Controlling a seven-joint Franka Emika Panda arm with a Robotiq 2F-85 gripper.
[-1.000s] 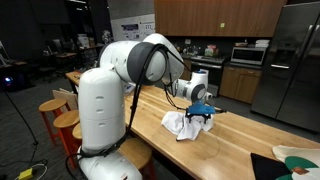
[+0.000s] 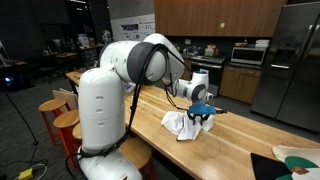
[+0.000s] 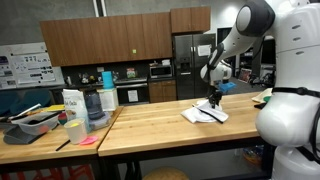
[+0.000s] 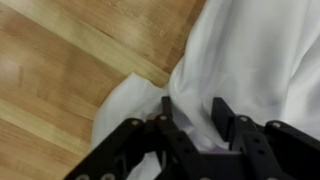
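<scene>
A white cloth (image 2: pixel 182 126) lies crumpled on the wooden table, and in the second exterior view the same cloth (image 3: pixel 203 114) appears near the table's far right. My gripper (image 2: pixel 203 111) points down at the cloth's far side. Seen from the wrist, the dark fingers of my gripper stand apart, so it is partly open. A raised fold of the cloth (image 4: pixel 195 75) runs down into the space between them. Blur hides how deep the fold sits and whether the fingers touch it.
Bare tabletop (image 2: pixel 225 150) lies to the right of the cloth. A dark mat (image 2: pixel 267 167) and a green-and-white item (image 2: pixel 298 155) occupy the near right corner. Stools (image 2: pixel 66 118) line the left side.
In the exterior view, the arm and the cloth look nearly unchanged over the last second; any finger motion is too small to make out there.
</scene>
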